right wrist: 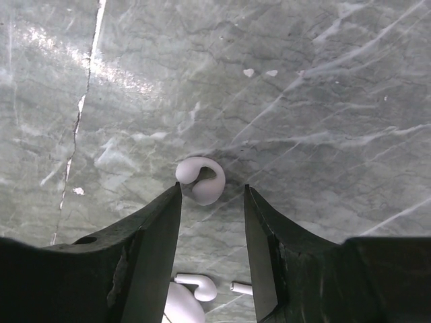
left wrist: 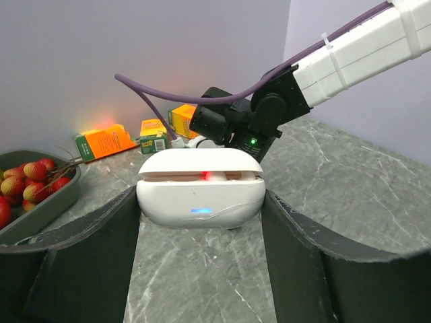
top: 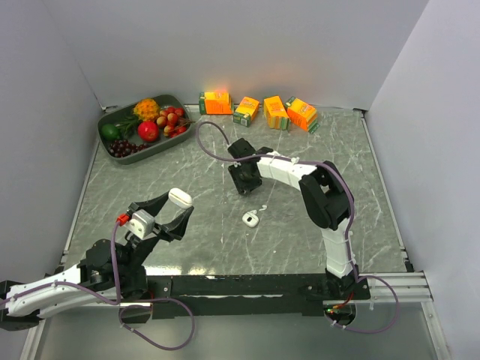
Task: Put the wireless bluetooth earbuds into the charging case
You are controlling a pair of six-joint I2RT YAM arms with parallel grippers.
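A white charging case (left wrist: 201, 202) with a lit blue light is held in my left gripper, shut on its two sides. Its lid stands slightly ajar, and a red glow shows in the gap. In the right wrist view a small white earbud (right wrist: 214, 183) lies on the table, just beyond the fingertips. My right gripper is open above the table, nothing between its fingers. Lower in that view, partly cut off, are a white case (right wrist: 182, 306), an earbud (right wrist: 203, 289) touching or close beside it, and another earbud's stem (right wrist: 241, 288) by the right finger.
In the top view, a second white case (top: 250, 219) lies mid-table with small white pieces near it. A dark tray (top: 135, 156) of fruit sits at the back left. Several orange boxes (top: 275, 112) line the back wall. The right front table is clear.
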